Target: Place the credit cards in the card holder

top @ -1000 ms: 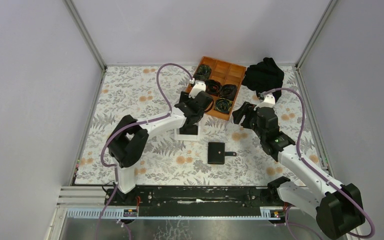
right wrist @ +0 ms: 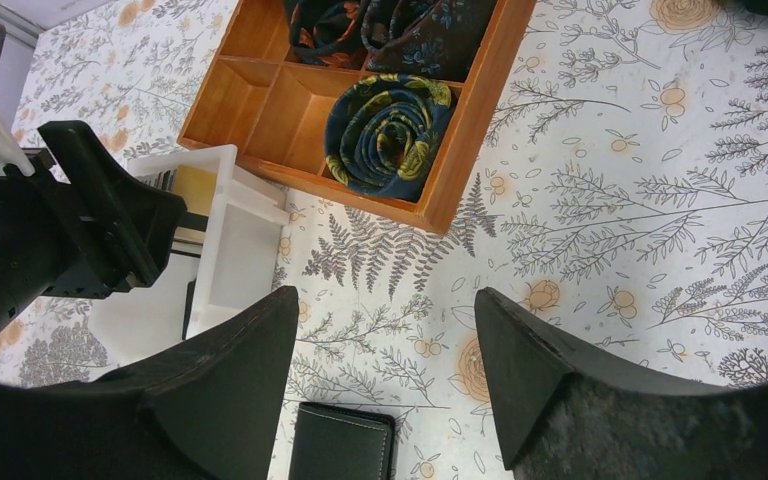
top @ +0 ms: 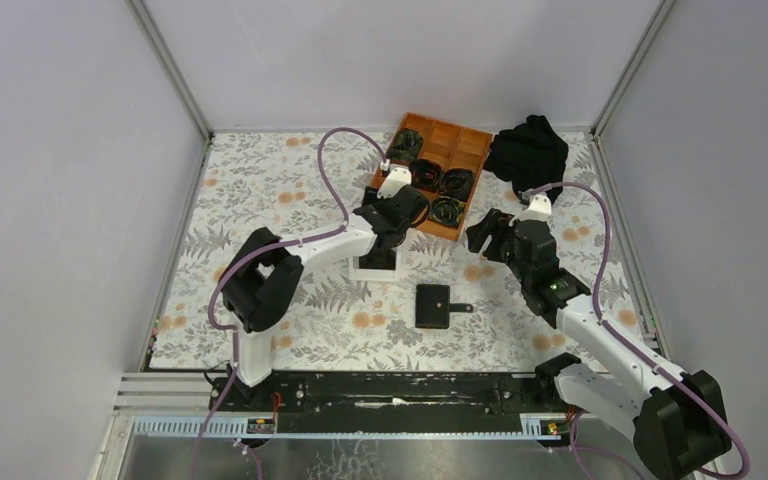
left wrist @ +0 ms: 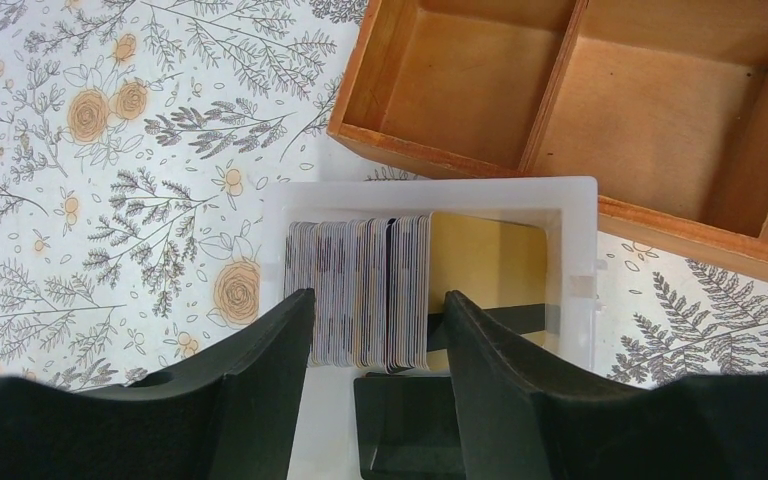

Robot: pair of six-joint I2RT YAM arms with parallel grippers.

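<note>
A white tray [left wrist: 575, 260] holds a dense row of edge-on cards [left wrist: 345, 290], a gold card face [left wrist: 490, 250] and a dark item [left wrist: 405, 425]. My left gripper is over this tray, fingers apart around part of the card stack; contact is unclear. My right gripper stands open above the table's right side, with only the patterned cloth between its fingers. A black card holder [top: 432, 306] with a strap lies flat at the front centre, partly seen in the right wrist view [right wrist: 340, 448].
A wooden compartment box [right wrist: 490, 70] with rolled cloths stands behind the tray. A black cloth [top: 525, 150] lies at the back right. The left and front centre of the table have free space.
Both arms have shifted very slightly in the top view; the left gripper remains over the tray. The objects on the table look unchanged.
</note>
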